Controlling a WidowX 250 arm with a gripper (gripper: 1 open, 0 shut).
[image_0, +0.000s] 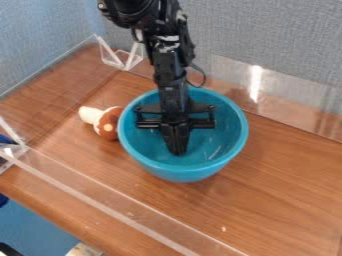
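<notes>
My gripper is lowered into a teal bowl near the middle of the table, its fingers pointing down inside it. The fingers appear shut, and I see nothing between them, though they are dark and small. Left of the bowl, a toy with a white end and a brown end lies on the wood.
The wooden table is clear to the right. A clear white-edged bracket stands at the back left, and another at the left edge. A grey wall rises behind.
</notes>
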